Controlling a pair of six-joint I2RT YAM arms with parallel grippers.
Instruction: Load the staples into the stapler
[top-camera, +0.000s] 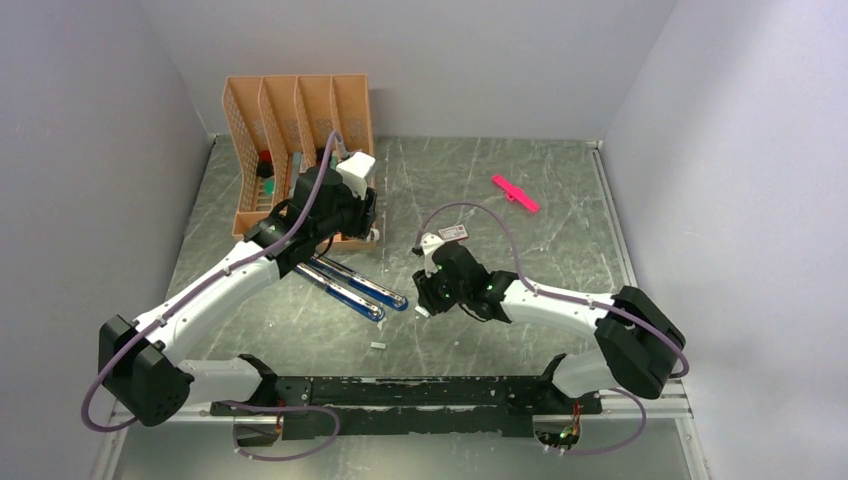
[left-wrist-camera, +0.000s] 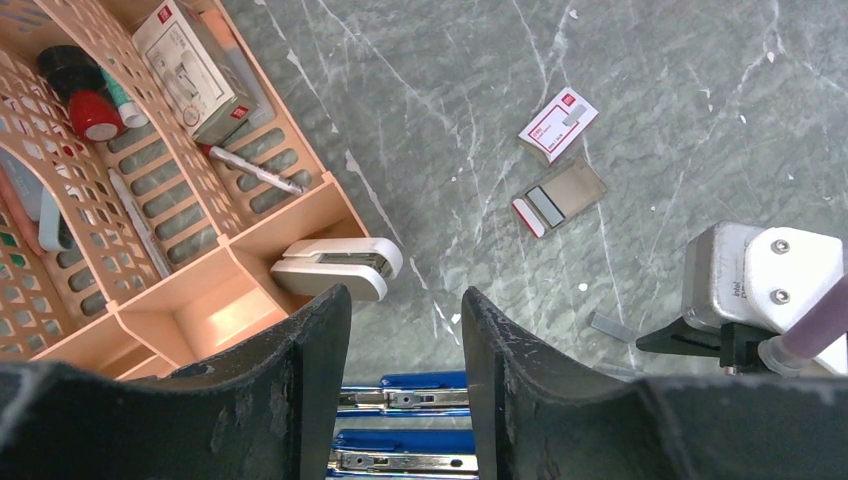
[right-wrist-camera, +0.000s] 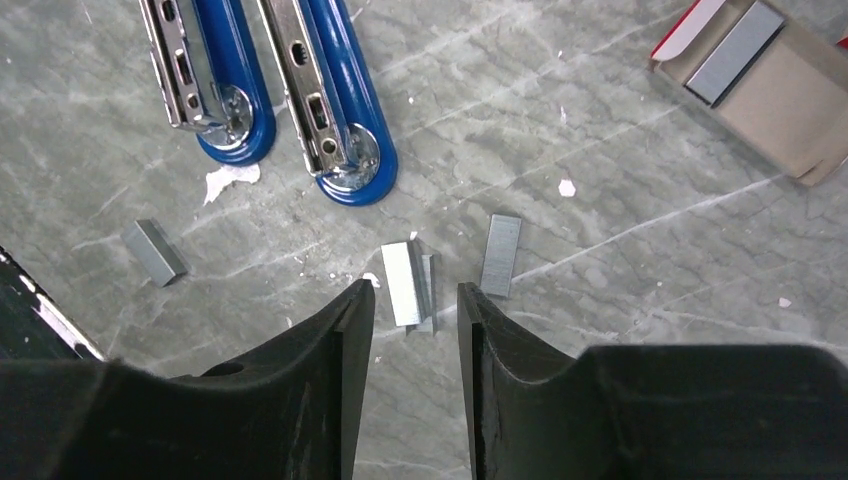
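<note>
Two long blue-and-metal staplers lie side by side. Below their ends, a bright staple strip (right-wrist-camera: 402, 285) rests on the table against another thin piece. To its right lies a grey staple strip (right-wrist-camera: 501, 255), and a further grey strip (right-wrist-camera: 153, 252) is at the left. My right gripper is open over the bright strip, nothing visibly gripped. The open staple box (right-wrist-camera: 790, 100) has a grey block inside. High beside the organizer, my left gripper stands open and empty.
An orange organizer (top-camera: 245, 222) with compartments stands at the back left; a beige-and-white device (left-wrist-camera: 335, 265) sits in its front corner. A red-and-white box sleeve (left-wrist-camera: 558, 125) lies near the staple box. A pink object (top-camera: 515, 193) is at the back right, with clear table around it.
</note>
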